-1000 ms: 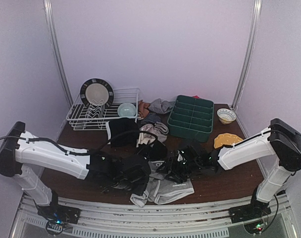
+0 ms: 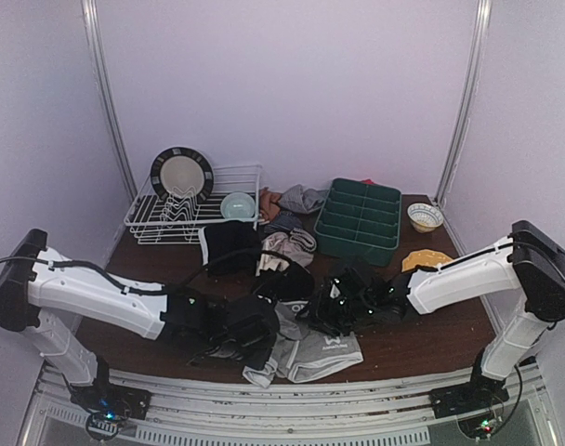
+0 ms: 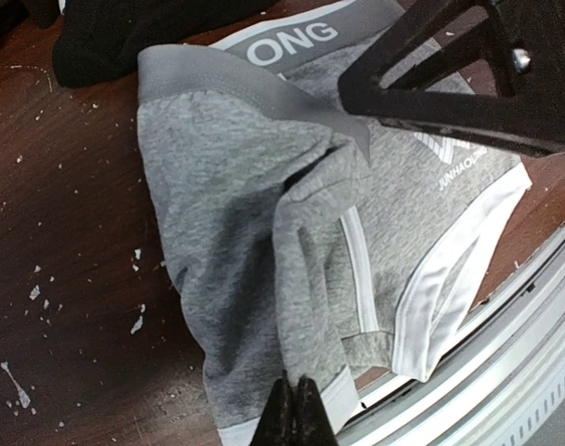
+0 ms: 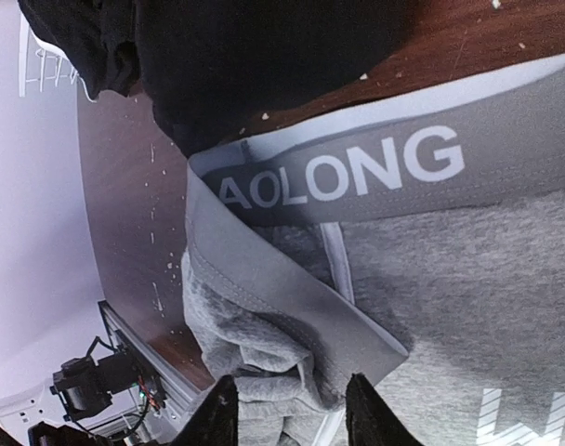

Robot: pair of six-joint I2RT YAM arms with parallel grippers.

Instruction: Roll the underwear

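Grey underwear with a lettered waistband lies on the table near the front edge. Its left side is folded over and bunched, as the left wrist view shows on the underwear. My left gripper is shut, its tips against the grey cloth near the white leg hem; whether any cloth is pinched between them is hidden. In the right wrist view my right gripper stands open above the underwear, with the turned-over waistband corner between and beyond its fingers. Nothing is gripped there.
Black cloth and rolled garments lie behind the underwear. Farther back stand a white dish rack and a green compartment box. A patterned bowl and an orange-yellow item are at the right. Bare table shows at front right.
My right gripper shifted slightly toward the back over the underwear; its arm moved with it. The left arm has stayed nearly still, and the underwear lies almost unchanged.
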